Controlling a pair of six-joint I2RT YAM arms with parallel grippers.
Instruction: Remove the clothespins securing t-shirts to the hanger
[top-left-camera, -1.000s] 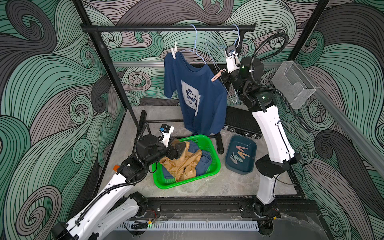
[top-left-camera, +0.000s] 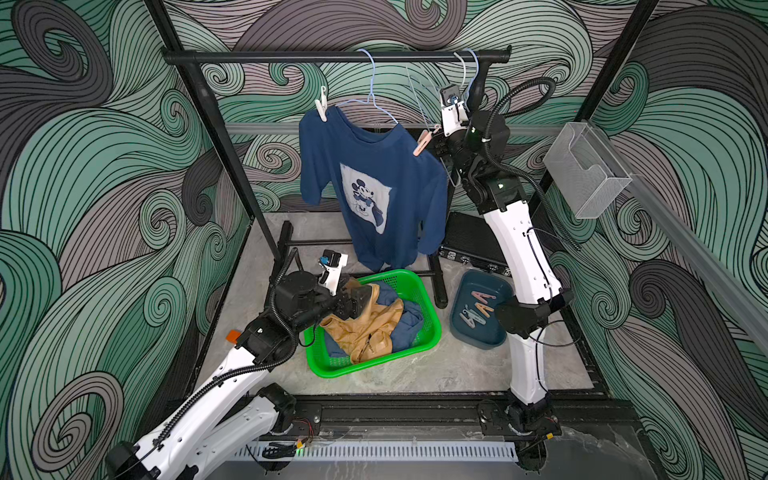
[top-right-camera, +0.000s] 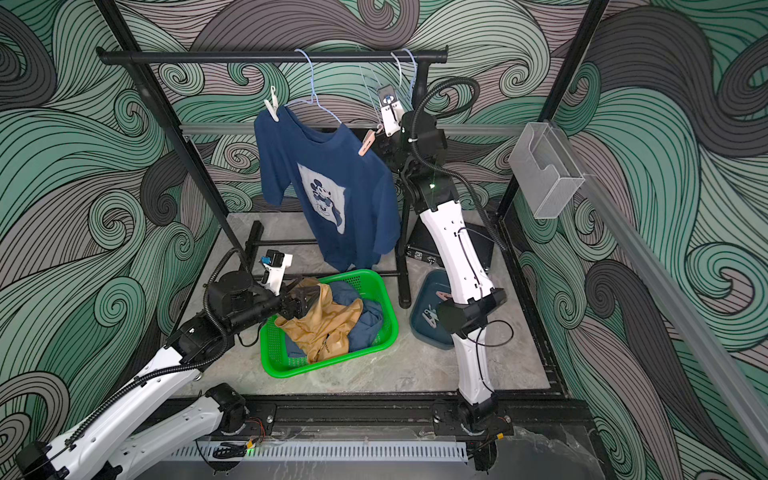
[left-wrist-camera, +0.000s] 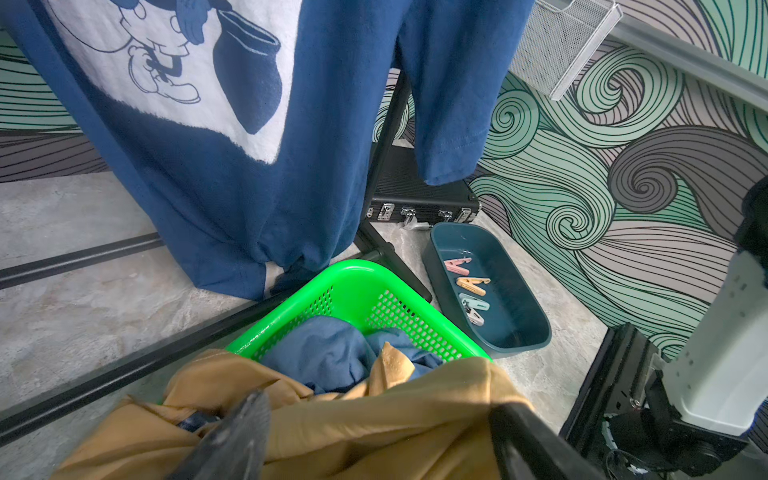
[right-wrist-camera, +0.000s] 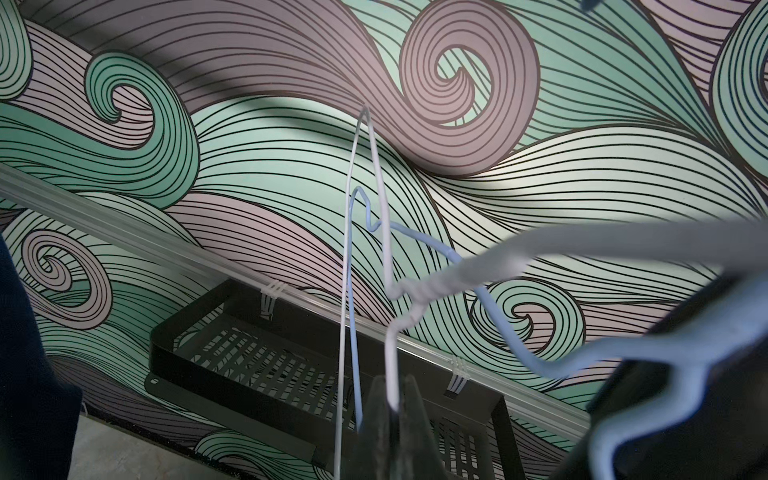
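A navy T-shirt (top-left-camera: 372, 200) hangs from a blue hanger (top-left-camera: 370, 88), with a white clothespin (top-left-camera: 321, 104) and a pink clothespin (top-left-camera: 424, 142) on its shoulders. My right gripper is up at the rail, shut near thin white and blue hanger wires (right-wrist-camera: 384, 224). My left gripper is part open, low over tan cloth (left-wrist-camera: 304, 424) in the green basket (left-wrist-camera: 424, 328); whether it pinches cloth is unclear. Several clothespins (left-wrist-camera: 472, 284) lie in the dark blue bin (left-wrist-camera: 512, 328).
The black rail (top-left-camera: 272, 57) spans the back. A mesh basket (top-left-camera: 584, 176) hangs on the right wall, and a black case (top-left-camera: 472, 240) stands behind the bin. A black tray (right-wrist-camera: 240, 360) hangs on the back wall.
My right gripper has moved up and leftward among the hangers. The blue hanger and T-shirt have shifted left and now face more to the front. My left arm is unchanged.
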